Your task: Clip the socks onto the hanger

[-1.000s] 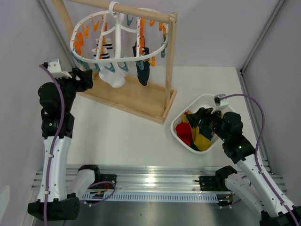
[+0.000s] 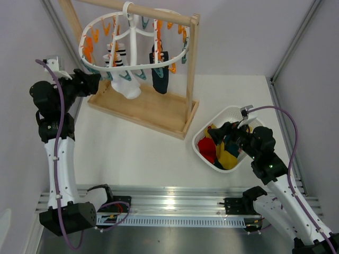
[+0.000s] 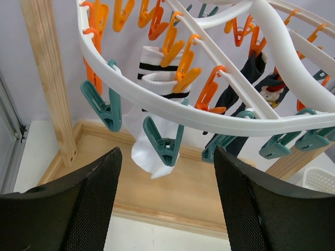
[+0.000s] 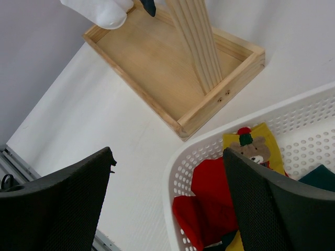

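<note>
The white hanger ring (image 2: 132, 69) hangs from a wooden stand, with orange and teal clips. White striped socks (image 3: 157, 130) and dark socks (image 2: 160, 79) hang from it. My left gripper (image 2: 94, 82) is open just outside the ring's left side, with teal clips in front of it in the left wrist view and nothing between its fingers. My right gripper (image 2: 217, 132) is open over the white basket (image 4: 175, 178), which holds red, yellow and dark teal socks (image 4: 209, 209).
The stand's wooden tray (image 2: 127, 114) lies below the hanger, its post (image 4: 193, 36) at the right end. The white table (image 2: 137, 159) is clear in front.
My left gripper has moved back and slightly left, away from the front of the table. The right arm shows hardly any movement.
</note>
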